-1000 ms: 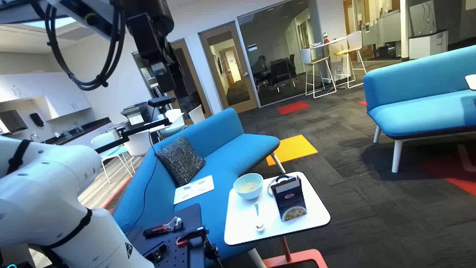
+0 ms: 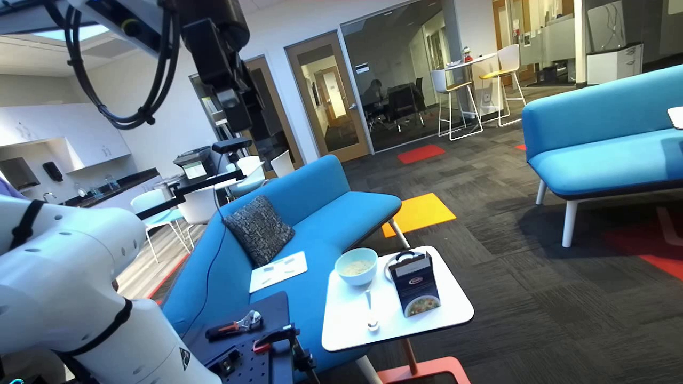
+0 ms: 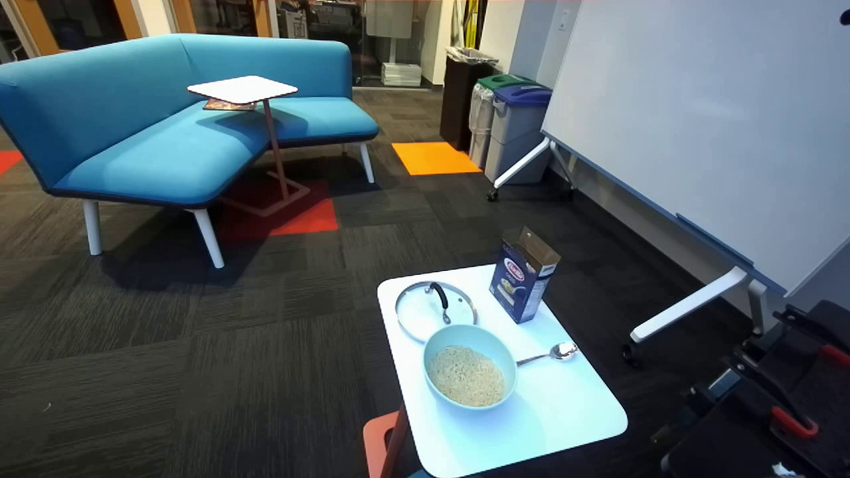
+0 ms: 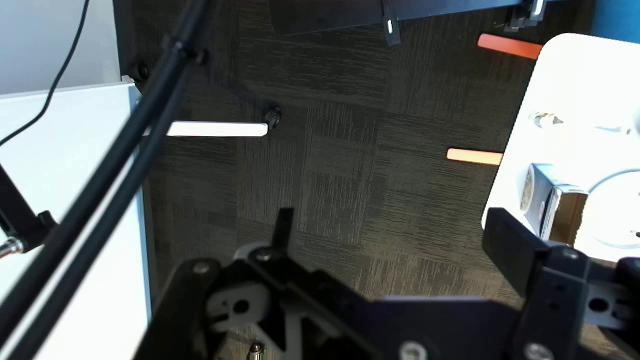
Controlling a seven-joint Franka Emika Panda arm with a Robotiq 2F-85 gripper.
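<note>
My gripper hangs high above the floor, open, with only carpet showing between its spread fingers. In exterior view 1 the gripper (image 2: 246, 115) is at the upper left, well away from the small white table (image 2: 339, 320). On that table stand a light blue bowl (image 3: 470, 366) of grainy contents and a dark blue box (image 3: 522, 279) with its top flaps open. A spoon (image 3: 550, 354) lies beside the bowl, its handle end at the bowl's side. Behind the bowl rests a clear glass lid (image 3: 422, 311) with a black handle.
A blue sofa (image 2: 320, 224) with a grey cushion (image 2: 259, 229) adjoins the table. Near my base, a dark surface (image 2: 211, 349) carries a tool and a clamp. A whiteboard (image 3: 701, 119) on wheels stands to one side. The table's front part is bare.
The arm, gripper and tabletop objects look unchanged. Only the background at the far left edge, behind the arm, differs slightly.
</note>
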